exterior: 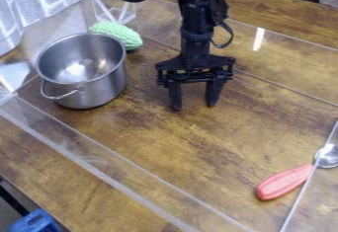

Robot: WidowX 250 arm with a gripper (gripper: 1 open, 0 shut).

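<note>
My black gripper point(195, 86) is low over the wooden table point(158, 167) at the centre of the view, fingers pointing down. Whether it is open or shut is hard to make out against the dark body. A steel pot point(82, 68) stands to its left. Behind the pot lies a pale green corn-like object point(117, 34). At the lower right is a spoon with a red handle point(283, 182).
A blue object point(38, 223) sits at the bottom left corner. Clear side walls border the table. The middle and right of the table are mostly bare.
</note>
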